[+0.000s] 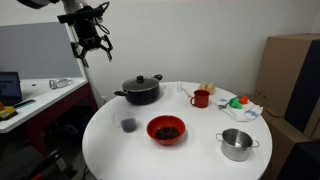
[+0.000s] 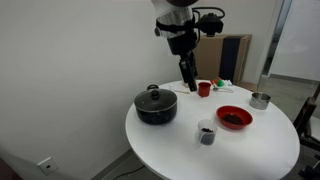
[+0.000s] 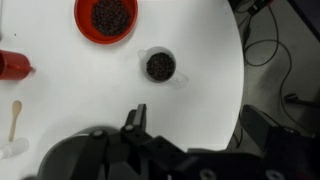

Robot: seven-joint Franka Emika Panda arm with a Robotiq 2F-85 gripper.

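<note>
My gripper [image 1: 97,60] is raised high over the left side of the round white table, its fingers spread and nothing between them. A clear cup [image 2: 207,134] with dark beans in it stands on the table; from the wrist view the cup [image 3: 160,66] appears ahead of the fingers, well apart from them. Beside it is a red bowl [image 1: 166,130] holding more dark beans. A black lidded pot [image 1: 142,88] sits at the table's back left, partly covered by the gripper in the wrist view.
A steel pot [image 1: 236,145] stands at the right, a red mug [image 1: 201,98] toward the back. Colourful small items [image 1: 239,102] lie on a cloth at the back right. The table's front is bare.
</note>
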